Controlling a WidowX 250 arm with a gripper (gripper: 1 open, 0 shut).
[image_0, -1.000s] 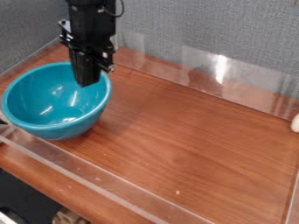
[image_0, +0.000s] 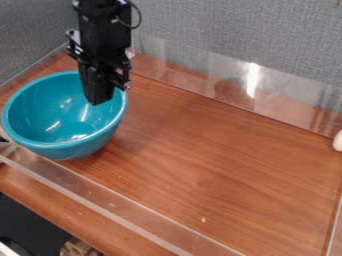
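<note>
A turquoise plastic bowl (image_0: 56, 124) rests on the wooden table at the left, its interior open toward the camera. My black gripper (image_0: 96, 90) reaches down from the top to the bowl's upper right, its lower end over the back part of the bowl. The fingertips are dark and overlap the bowl's rim, so whether they touch it or how the fingers stand is hard to see.
The wooden table (image_0: 227, 180) is clear across the middle and right. A clear strip runs along the grey back wall (image_0: 254, 40). A small white object (image_0: 337, 139) sits at the right edge. Clutter shows at the bottom left, beyond the table's edge.
My gripper has shifted very slightly; the bowl looks unchanged.
</note>
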